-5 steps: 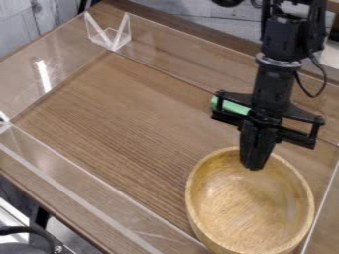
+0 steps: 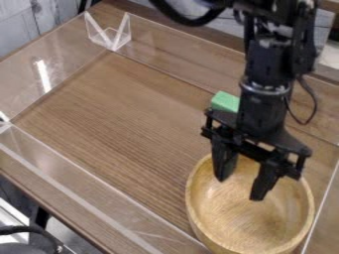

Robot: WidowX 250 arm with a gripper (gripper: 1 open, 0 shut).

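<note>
My gripper (image 2: 255,161), black, hangs over the back half of a tan bowl (image 2: 249,223) at the lower right, its fingers low at the bowl's far side. Whether anything is between the fingers is hard to tell. A green object (image 2: 224,101) lies behind the arm, partly hidden by it.
Bare wooden table (image 2: 106,129) fills the middle and left. A clear plastic piece (image 2: 106,32) stands at the back left. Clear strips run along the left side, and dark cables show at the lower left corner.
The gripper has come lower and toward the front over the bowl, and its fingers now reach further down into the bowl's area. The bowl looks unmoved.
</note>
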